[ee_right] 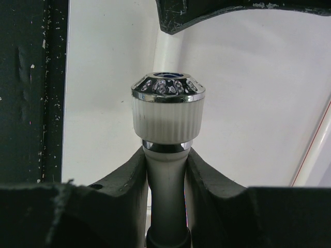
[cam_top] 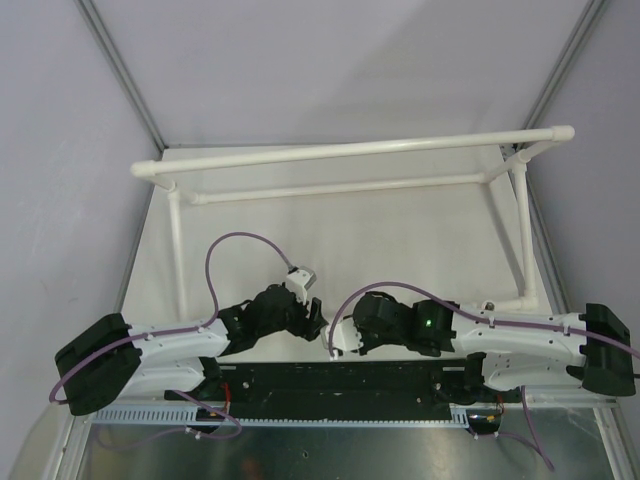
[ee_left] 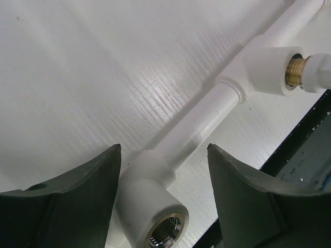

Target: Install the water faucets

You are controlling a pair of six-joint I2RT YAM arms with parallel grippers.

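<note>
In the left wrist view, a white pipe (ee_left: 199,124) runs diagonally with an empty threaded socket (ee_left: 165,230) low in frame and a tee (ee_left: 266,70) at upper right, where a white piece (ee_left: 315,72) shows brass threads at the tee's mouth. My left gripper is part open over the pipe, fingers either side near the lower socket. My right gripper is shut on a faucet (ee_right: 167,116) with white body and chrome cap, held upright in the right wrist view. From the top, both grippers sit close together at the front middle.
A white PVC frame (cam_top: 340,150) stands on the board (cam_top: 250,230), whose middle is clear. A dark strip (cam_top: 340,395) runs along the front edge.
</note>
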